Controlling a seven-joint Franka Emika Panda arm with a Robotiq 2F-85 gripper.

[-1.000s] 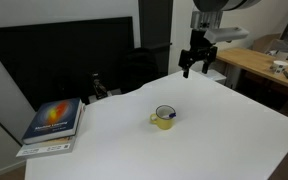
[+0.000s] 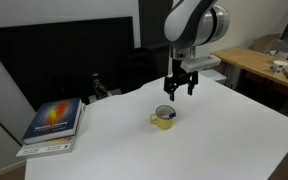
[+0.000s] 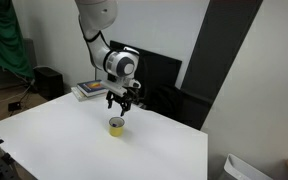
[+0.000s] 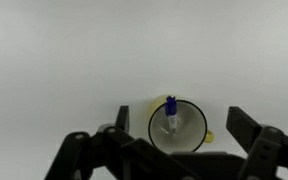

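Note:
A yellow mug (image 2: 164, 117) stands upright on the white table, its handle to the left in exterior view 1. Inside it, the wrist view shows a small blue-and-white item (image 4: 171, 114) leaning near the rim; what it is cannot be made out. My gripper (image 2: 180, 90) hangs above the table, over and slightly behind the mug, fingers pointing down and apart from it. Its fingers are open with nothing held. From above, the mug (image 4: 189, 128) shows about midway between the two spread fingers.
Stacked books (image 2: 52, 122) lie at the table's left end in exterior view 1. A dark monitor (image 2: 69, 60) stands behind the table. White table surface (image 2: 224, 140) around the mug is clear. A wooden desk (image 2: 259, 62) with small items stands at the back right.
My gripper has come left and lower toward the mug over the last second, its fingers staying open. The mug and the books have not moved.

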